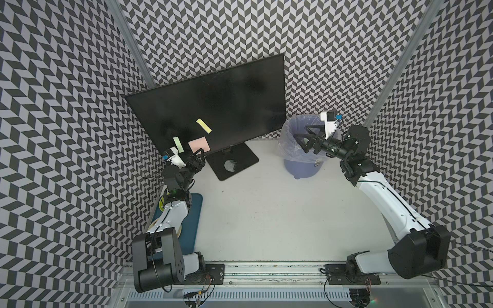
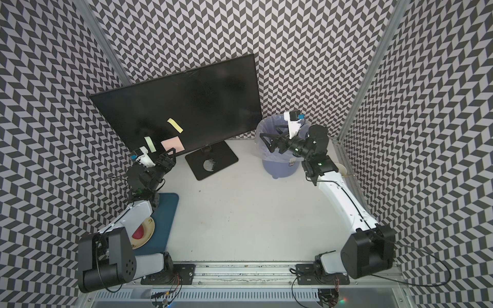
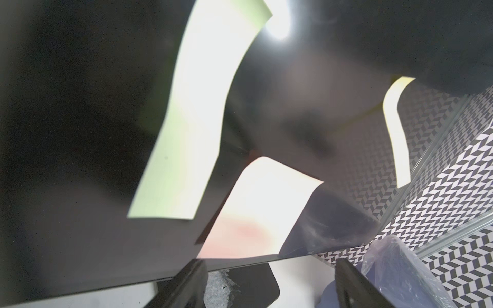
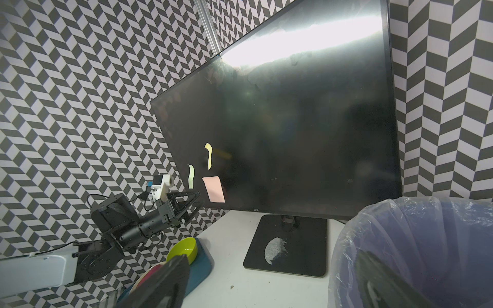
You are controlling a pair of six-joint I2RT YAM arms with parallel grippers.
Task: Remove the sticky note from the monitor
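Note:
The monitor (image 1: 241,92) carries three sticky notes near its lower left: a green strip (image 3: 190,107), a pink note (image 3: 256,210) and a narrow yellow strip (image 3: 395,128). My left gripper is right in front of them, open, with the green and pink notes large in its wrist view and nothing seen between its fingers. My right gripper hangs open over the bin (image 1: 303,166) at the right, facing the monitor, with nothing between its fingers.
A blue tray (image 1: 190,225) with a yellow-green bowl (image 4: 182,249) and a plate (image 2: 149,231) lies at the left under the left arm. The monitor's stand (image 1: 241,159) is on the table, whose middle and front are clear.

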